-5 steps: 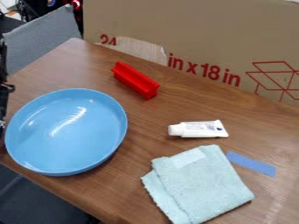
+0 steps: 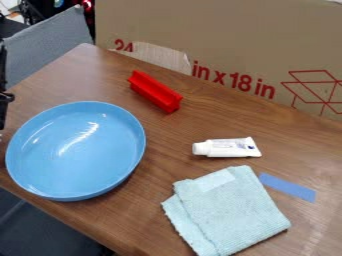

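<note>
Only a dark sliver of my gripper [image 2: 4, 95] shows at the left edge, above the blue plate [image 2: 74, 149]; whether its fingers are open or shut is unclear. A red plastic block [image 2: 154, 91] lies toward the back of the wooden table. A white tube [image 2: 226, 148] rests right of the plate, and a folded pale cloth [image 2: 225, 212] lies at the front right.
A large cardboard box [image 2: 214, 35] stands along the back of the table [image 2: 174, 160]. A blue strip [image 2: 287, 187] lies beside the cloth. A grey chair [image 2: 47, 50] is beyond the table's left edge. The table's middle is fairly clear.
The gripper at the left edge has shifted up a little over the last second. The objects on the table are unchanged.
</note>
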